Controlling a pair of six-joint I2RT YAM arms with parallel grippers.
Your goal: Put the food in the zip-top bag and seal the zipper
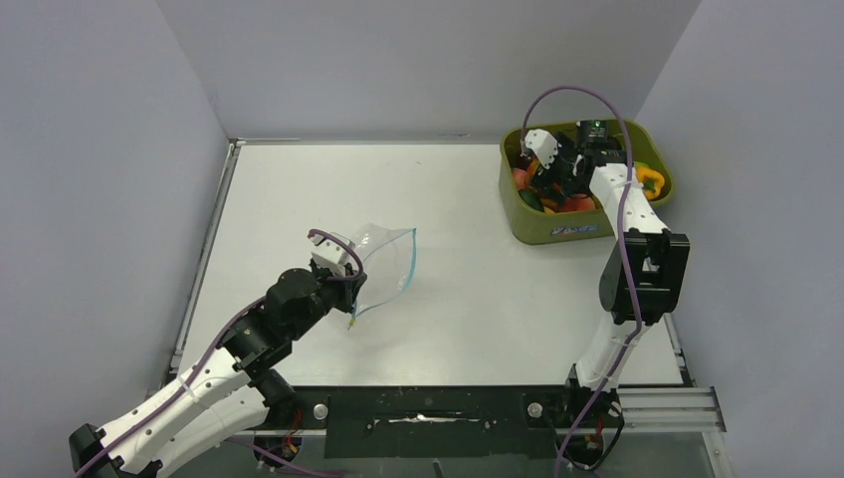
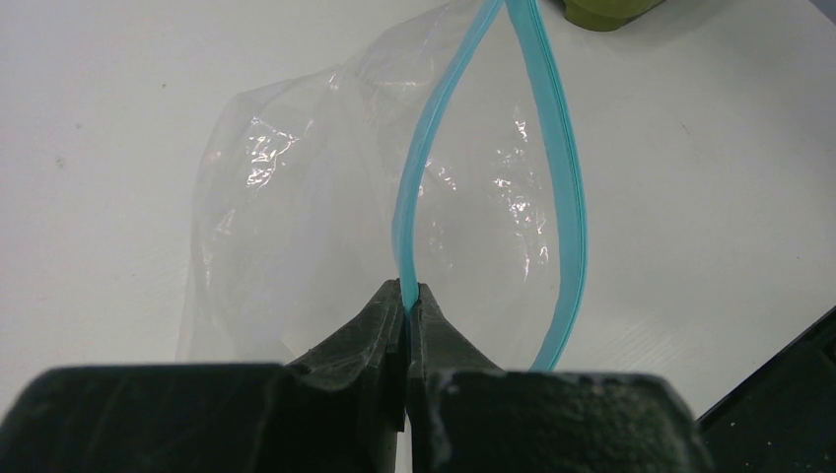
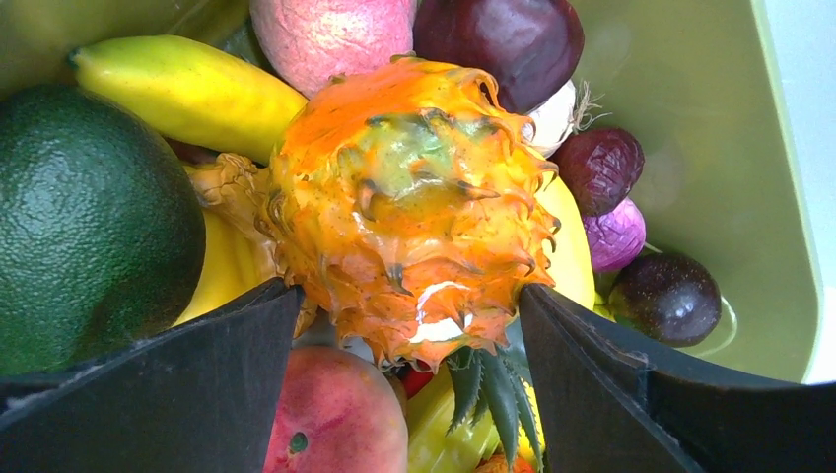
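Note:
The clear zip bag (image 2: 296, 227) has a blue zip rim and stands partly open on the table. My left gripper is shut on one side of that rim, in the left wrist view. An orange-yellow spiky fruit (image 3: 414, 217) fills the middle of the right wrist view, among the other food in the green bin (image 1: 557, 228). The fingers of my right gripper are apart, one on each side of the fruit's lower half. Whether both touch it cannot be told. In the top view, the right arm hides this fruit.
Close around the spiky fruit lie an avocado (image 3: 94, 232), a banana (image 3: 192, 94), a pink-red fruit (image 3: 340, 414) and several smaller items. The bin wall (image 3: 739, 187) rises at right. Bare table (image 1: 468, 309) lies between bag and bin.

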